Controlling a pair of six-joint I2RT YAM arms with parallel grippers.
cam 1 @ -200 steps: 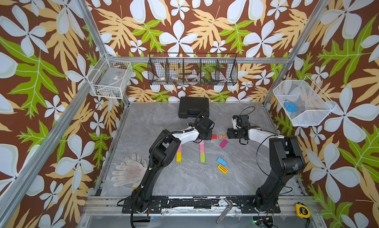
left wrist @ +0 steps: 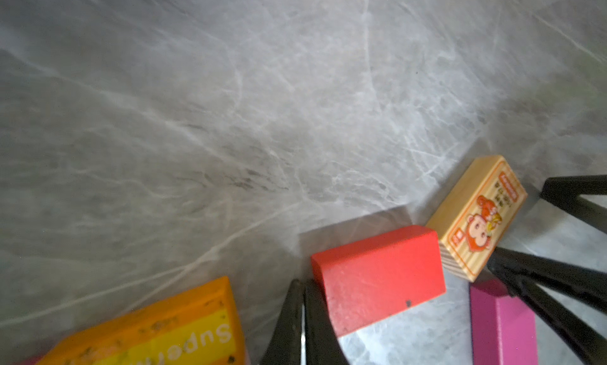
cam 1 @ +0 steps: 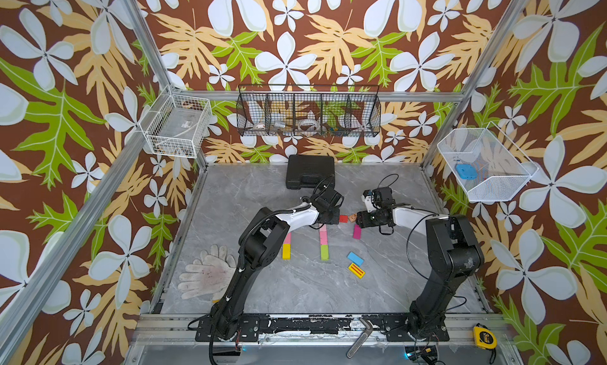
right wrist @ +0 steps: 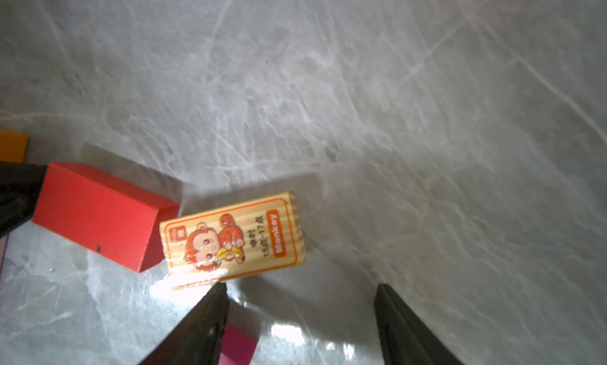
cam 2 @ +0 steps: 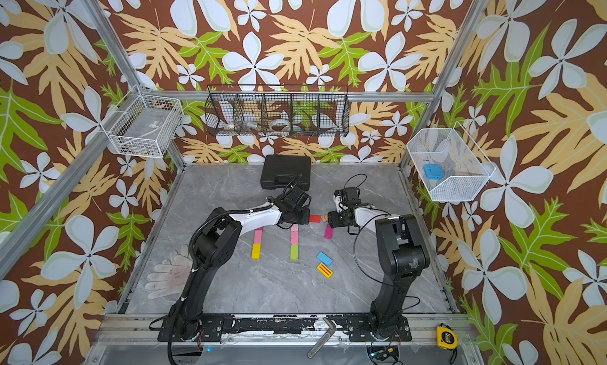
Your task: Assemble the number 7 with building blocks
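A red block (left wrist: 382, 279) lies flat on the table. Against its right end sits a wooden monkey block (left wrist: 483, 222), corner to corner and at an angle. My left gripper is shut beside the red block's left end, nothing showing between its fingers. In the right wrist view my right gripper stands open, the monkey block (right wrist: 234, 240) ahead and to its left, not held. A magenta block (left wrist: 502, 324) lies just below, partly hidden by a right finger (right wrist: 211, 320). An orange block (left wrist: 164, 327) lies left of the left gripper.
Pink (cam 1: 323, 232) and green (cam 1: 324, 252) blocks form a column; a yellow block (cam 1: 286, 252) ends another. Blue (cam 1: 354, 258) and orange striped (cam 1: 356, 270) blocks lie loose nearer the front. A black case (cam 1: 309, 171) stands behind, gloves (cam 1: 205, 273) at left.
My right gripper has moved left towards the monkey block. The magenta block has turned from slanted to nearly straight front-to-back. The left arm and red block look unmoved.
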